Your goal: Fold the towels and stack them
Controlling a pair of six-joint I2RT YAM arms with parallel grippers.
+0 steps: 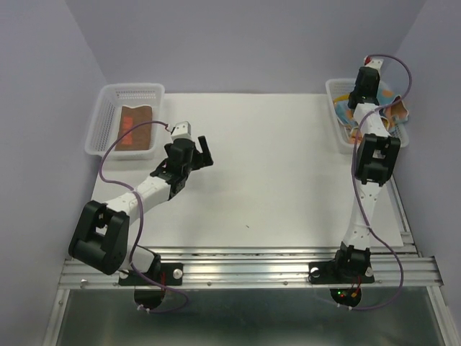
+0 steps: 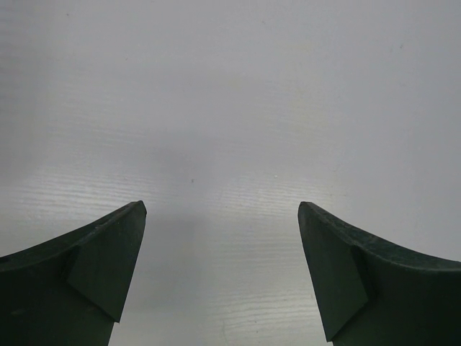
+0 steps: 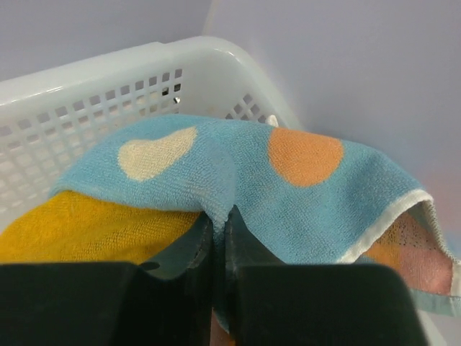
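My right gripper (image 1: 366,92) is down in the right basket (image 1: 334,124), shut on a light blue towel (image 3: 302,213) with cream and orange spots. A yellow towel (image 3: 94,227) and a pink-orange patterned piece (image 3: 418,259) lie beside it. My left gripper stands open over bare table at the left-centre, nothing between its fingers. In the left basket (image 1: 94,135) a brown towel (image 1: 135,134) with orange lies flat.
The middle of the white table (image 1: 252,173) is clear. Grey walls surround the table at back and sides, close behind the right basket.
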